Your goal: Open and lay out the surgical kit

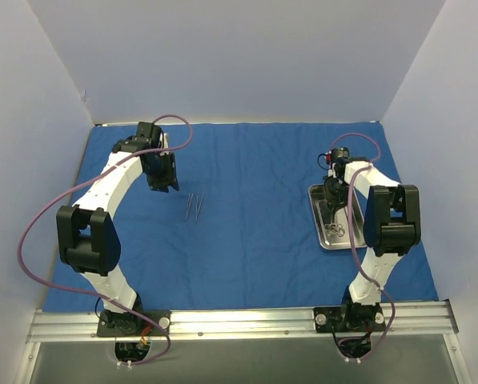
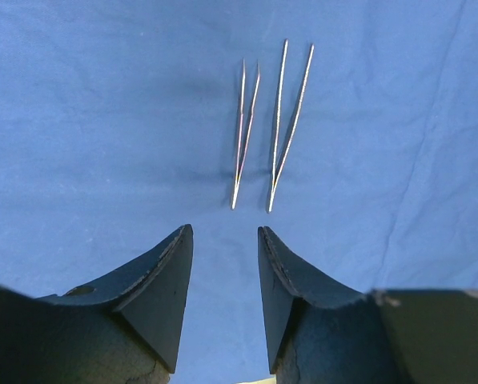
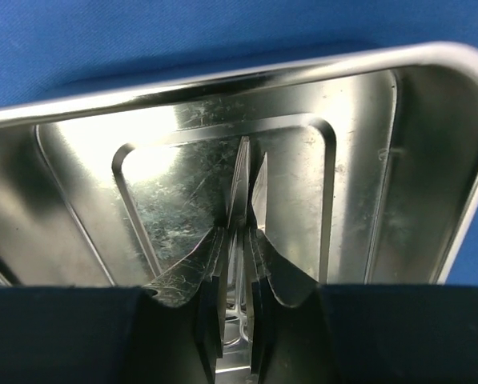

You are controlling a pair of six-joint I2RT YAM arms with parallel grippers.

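Note:
Two pairs of tweezers (image 2: 275, 136) lie side by side on the blue cloth. My left gripper hangs open just short of them, nothing between its fingers. On the right, the steel tray (image 1: 319, 232) holds scissor-like instruments. My right gripper is down inside it, its fingertips nearly together around the long slim blades of an instrument (image 3: 239, 168); whether it grips them I cannot tell. A second blade lies just beside, and the ring handles are mostly hidden by the gripper.
The blue cloth (image 1: 255, 224) is clear between the tweezers and the tray. Pale walls border the cloth at back and sides, and hoses loop over both arms.

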